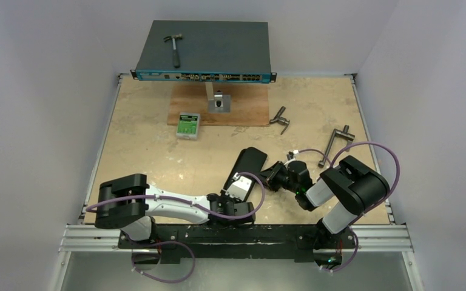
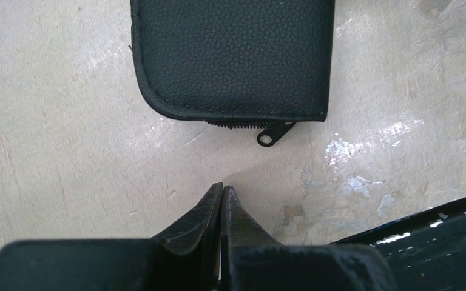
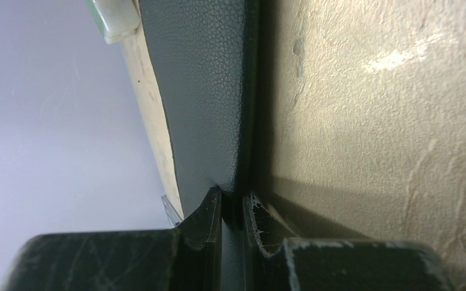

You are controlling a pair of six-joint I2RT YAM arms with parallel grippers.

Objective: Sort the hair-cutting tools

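A black leather zip case lies lengthwise between my two grippers in the top view. In the left wrist view its end, with a zipper pull, sits beyond the fingertips of my left gripper, which is shut with nothing between them. My right gripper is shut on the long edge of the case, seen close up in the right wrist view. No hair cutting tools can be made out; the case's contents are hidden.
A green-labelled box stands at centre left. Metal fittings and a larger one lie on the right. A rack unit carrying a hammer stands at the back. The left part of the table is otherwise clear.
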